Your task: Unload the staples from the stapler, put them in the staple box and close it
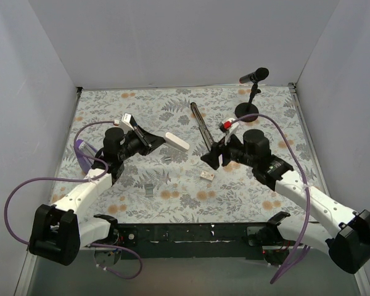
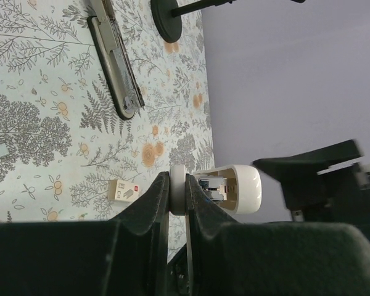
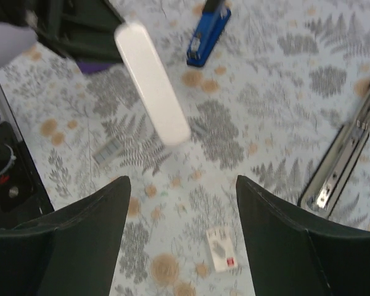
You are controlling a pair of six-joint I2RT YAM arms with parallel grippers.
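Observation:
My left gripper point(image 1: 158, 139) is shut on a white stapler point(image 1: 176, 142), held above the table left of centre; in the left wrist view the stapler point(image 2: 246, 189) shows metal parts inside. My right gripper point(image 1: 213, 156) is part open at the right of centre, nothing between its fingers, facing the stapler point(image 3: 154, 86), which is blurred in the right wrist view. On the table below lie a small pale block point(image 1: 206, 176) and a small grey item point(image 1: 167, 158).
A long metal stapler-like tool point(image 1: 203, 127) lies at the back centre. A black stand point(image 1: 246, 110) is at back right. A purple object point(image 1: 84, 159) is at left, a small grey piece point(image 1: 148, 190) at front left.

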